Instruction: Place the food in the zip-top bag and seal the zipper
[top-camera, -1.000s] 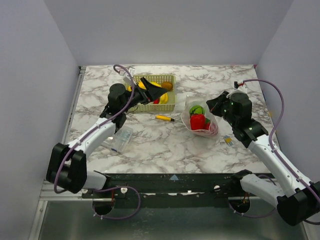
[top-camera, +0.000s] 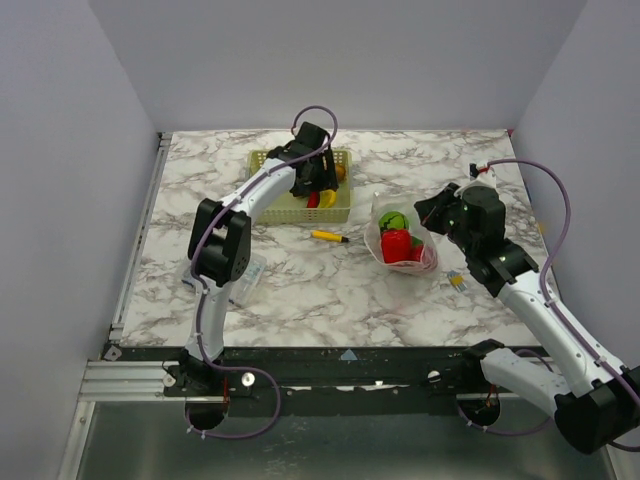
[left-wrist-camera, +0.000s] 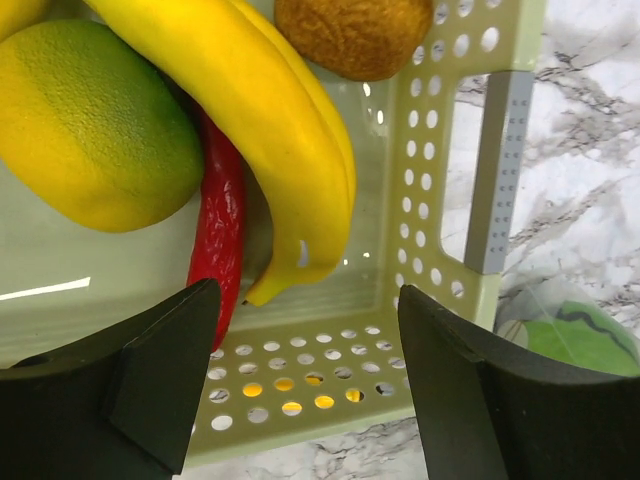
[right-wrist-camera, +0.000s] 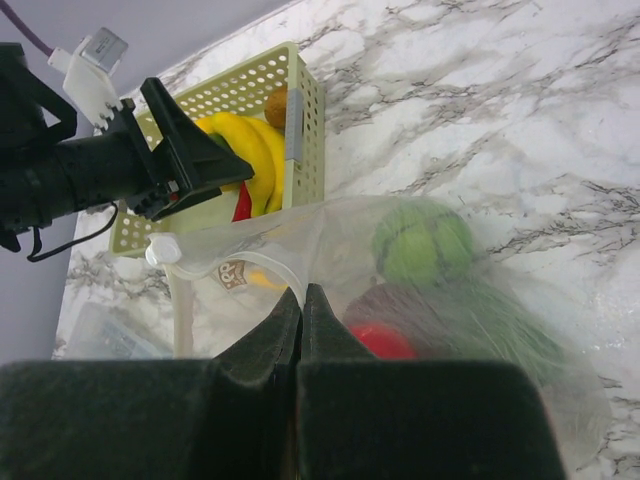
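My left gripper (top-camera: 320, 172) hangs open over the green basket (top-camera: 270, 215), above a banana (left-wrist-camera: 290, 180), a red chili pepper (left-wrist-camera: 218, 220), a mango (left-wrist-camera: 90, 130) and a brown round item (left-wrist-camera: 350, 30). The zip top bag (top-camera: 372, 235) stands right of centre, holding a red pepper (top-camera: 395, 245) and green produce (top-camera: 393, 220). My right gripper is shut on the bag's top edge, which rises between its fingertips.
A yellow-and-black tool (top-camera: 329, 236) lies below the basket. Clear plastic containers (top-camera: 247, 280) rest at the left. A small blue-yellow object (top-camera: 456, 280) lies right of the bag. The front middle of the table is bare.
My left arm has swung down and toward the back, bringing its gripper over the basket's right part, with the fingers angled down. The right arm and bag look unchanged.
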